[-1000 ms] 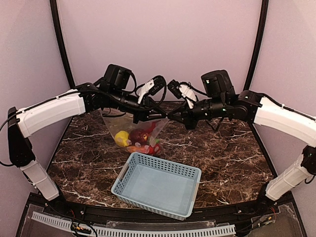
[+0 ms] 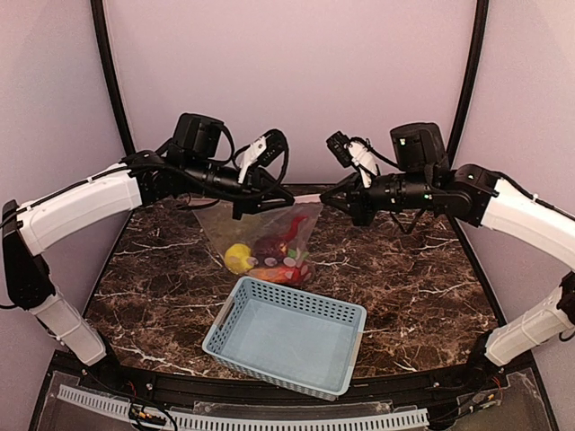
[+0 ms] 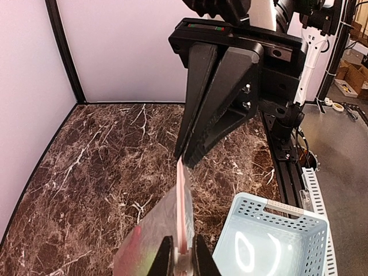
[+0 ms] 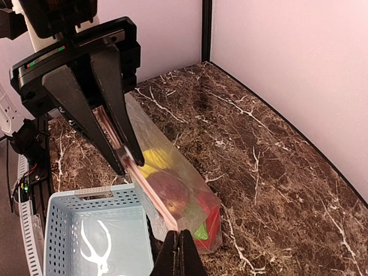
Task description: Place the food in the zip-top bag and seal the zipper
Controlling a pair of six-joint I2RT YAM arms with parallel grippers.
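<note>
A clear zip top bag hangs by its pinkish top edge, with a yellow food and a dark red food inside it, near red and green pieces. My left gripper is shut on the bag's top edge; in the left wrist view that edge runs between its fingers. A short stretch away, my right gripper is shut at the end corner of the same edge, as the right wrist view shows at its fingertips. Whether the zipper is closed along its length cannot be told.
An empty light blue basket stands at the front middle of the dark marble table, just in front of the bag. Both sides of the table are clear. The two grippers are close together.
The right gripper has moved right and the left gripper slightly left, so the gap between their tips has widened. The bag with its food has shifted right; more of its edge shows between them.
</note>
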